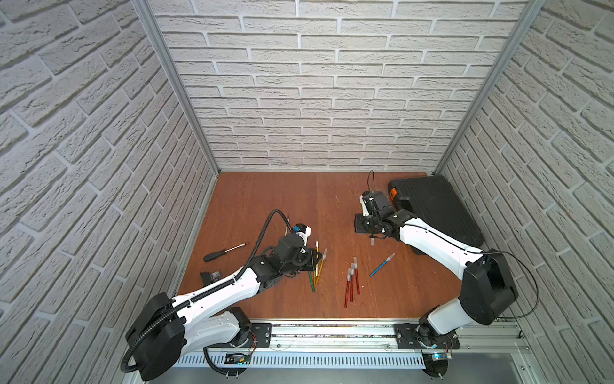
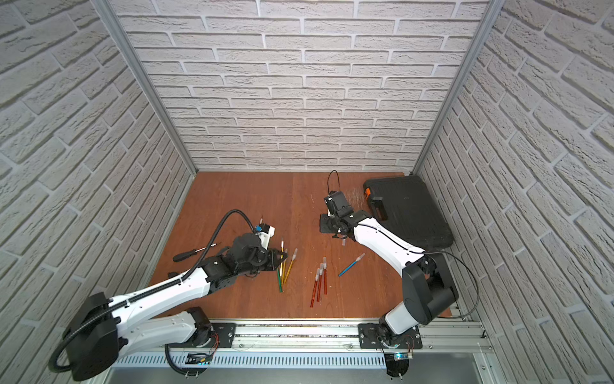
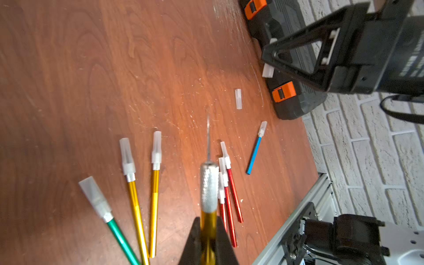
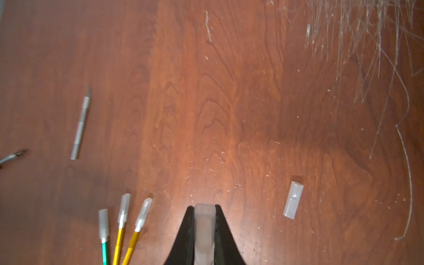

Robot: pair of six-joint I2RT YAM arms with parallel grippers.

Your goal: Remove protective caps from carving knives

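Observation:
In the left wrist view, my left gripper is shut on a yellow knife (image 3: 208, 236) whose thin blade (image 3: 208, 139) is bare. My right gripper is shut on a clear cap (image 4: 205, 220), over the back right of the table. Two yellow knives (image 3: 153, 207) and a green one (image 3: 121, 236) lie on the table with caps on. Several red knives (image 1: 351, 288) and a blue one (image 1: 382, 265) lie capped to their right. Another loose cap (image 4: 293, 199) rests on the wood. A silver knife (image 4: 80, 128) lies with its blade exposed.
A black case (image 1: 441, 211) fills the back right corner. On the left lies a screwdriver (image 1: 224, 252). Pale strands (image 4: 379, 39) are scattered near the case. The table's back middle and back left are clear.

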